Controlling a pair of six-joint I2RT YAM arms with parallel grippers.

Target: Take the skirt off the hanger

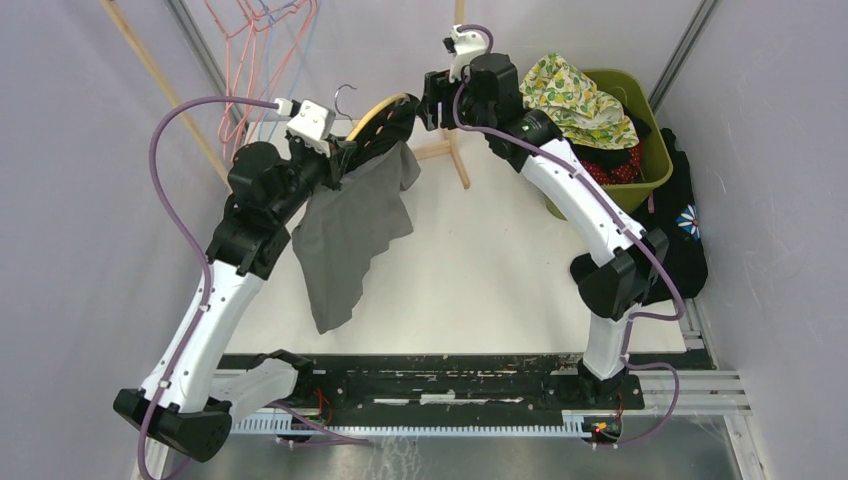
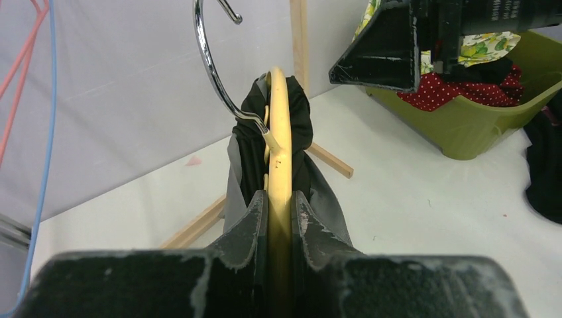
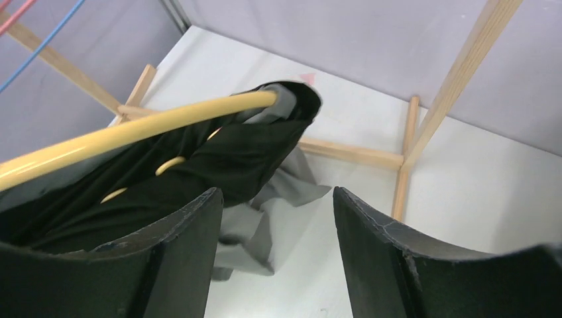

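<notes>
The skirt (image 1: 350, 240), grey with a black waistband (image 3: 238, 156), hangs over a yellow wooden hanger (image 2: 280, 126) with a chrome hook (image 2: 212, 66). My left gripper is shut on the hanger's bar, which points away from it with the black fabric bunched around the far end. My right gripper stands open with nothing between its fingers, just right of the hanger's far end in the top view and above the skirt in its own wrist view.
An olive basket (image 1: 650, 180) of clothes stands back right, dark fabric beside it. Pink and blue hangers (image 1: 240, 70) hang back left near a wooden rack (image 3: 484, 33). The middle floor is clear.
</notes>
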